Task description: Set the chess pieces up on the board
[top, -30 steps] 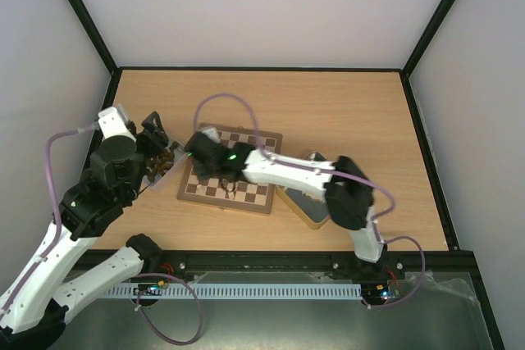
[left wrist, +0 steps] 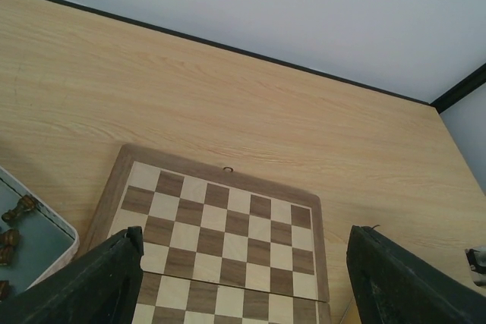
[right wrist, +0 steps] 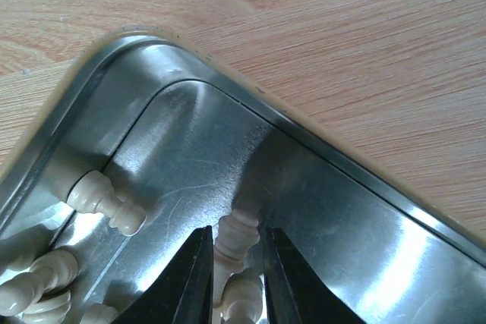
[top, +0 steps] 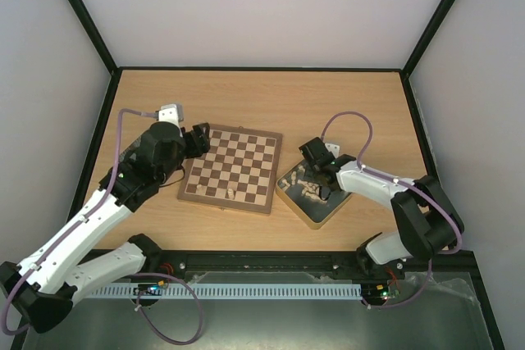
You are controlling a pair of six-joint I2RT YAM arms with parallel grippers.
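Observation:
The chessboard (top: 230,165) lies mid-table, with a pale piece (top: 231,193) on its near edge area. My left gripper is open above the board's left side, nothing between its fingers. My right gripper is down in the tin (right wrist: 364,202) of pale pieces, its fingers part open around or just over a pale piece (right wrist: 234,240); whether it grips it I cannot tell. More pale pieces (right wrist: 110,202) lie at the tin's corner.
A second tray (left wrist: 42,248) with dark pieces stands left of the board, partly under the left arm in the top view. The table behind the board is clear.
The right arm has swung from over the board to the tin on the right and lowered there. The left arm has moved back and rightward from the dark pieces' tray toward the board.

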